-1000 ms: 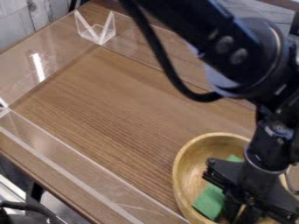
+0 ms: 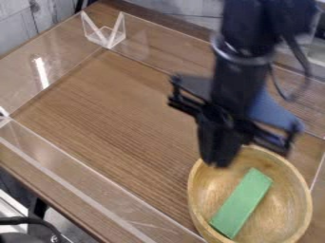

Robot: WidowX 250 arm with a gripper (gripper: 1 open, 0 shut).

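Observation:
My gripper (image 2: pixel 222 142), a large dark robot hand, fills the upper right of the camera view, raised above a round tan wooden bowl (image 2: pixel 207 193). Its fingertips are blurred and partly merged with the dark body, and nothing is visible held in it. A green rectangular block (image 2: pixel 241 201) lies inside the bowl at the lower right.
The wooden table (image 2: pixel 102 133) is clear across the middle and left. A clear plastic object (image 2: pixel 105 30) stands at the back left. Transparent edging runs along the left and front, with dark cables at the lower left.
My gripper has risen up and away from the bowl, uncovering it. The green block remains in the bowl, in the same place.

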